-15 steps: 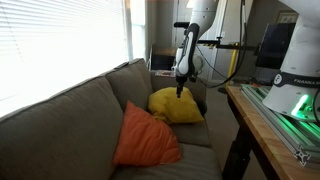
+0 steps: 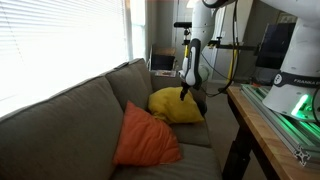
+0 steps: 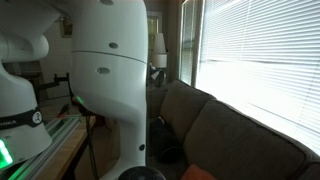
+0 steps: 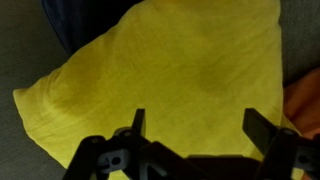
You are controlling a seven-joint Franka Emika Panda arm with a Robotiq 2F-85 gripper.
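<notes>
A yellow pillow (image 2: 176, 105) rests on the couch, leaning toward its far end. In the wrist view the yellow pillow (image 4: 170, 80) fills most of the picture beneath my gripper. The two dark fingers stand wide apart, so the gripper is open, with yellow cloth showing below the gap. Whether the fingertips touch the cloth I cannot tell. From exterior view 1 the gripper (image 2: 186, 92) appears at the pillow's upper far side.
An orange pillow (image 2: 147, 137) lies nearer on the grey couch (image 2: 65, 125), beside the yellow one. Something dark (image 4: 85, 20) borders the yellow pillow. A wooden table edge (image 2: 262, 133) runs along the right. The orange pillow rests on the near couch seat.
The arm has come lower and closer to the yellow pillow, toward the far side of the room and a little to the right. The pillows look unmoved.
</notes>
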